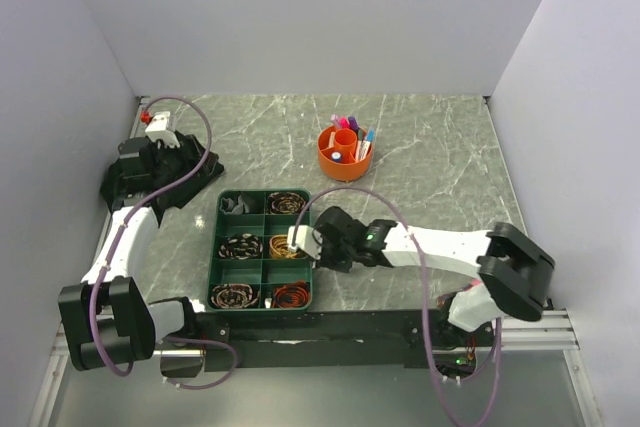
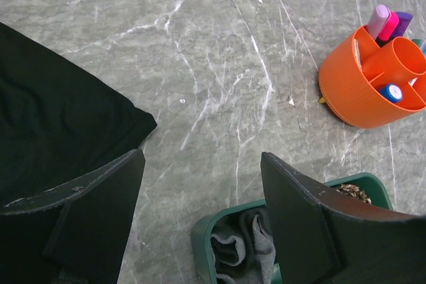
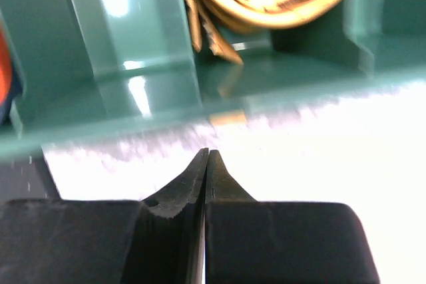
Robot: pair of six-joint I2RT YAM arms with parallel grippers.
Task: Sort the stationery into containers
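In the right wrist view my right gripper is shut, its fingertips meeting with nothing between them. Just beyond them, at the green organizer's right edge, is a small tan patch (image 3: 228, 118), blurred and outside the fingers. The green organizer (image 1: 213, 265) stands left of that gripper in the top view, several of its compartments filled with coiled items. Behind it is the orange pen holder (image 1: 346, 171) with pens and markers. My left gripper hangs open and empty over the grey table, between a black cloth and the organizer.
The black cloth (image 2: 60, 118) lies under the left arm on the far left. Grey cloth (image 2: 241, 247) fills the organizer's back left compartment. Bare marbled table (image 1: 440, 137) extends to the right of the pen holder.
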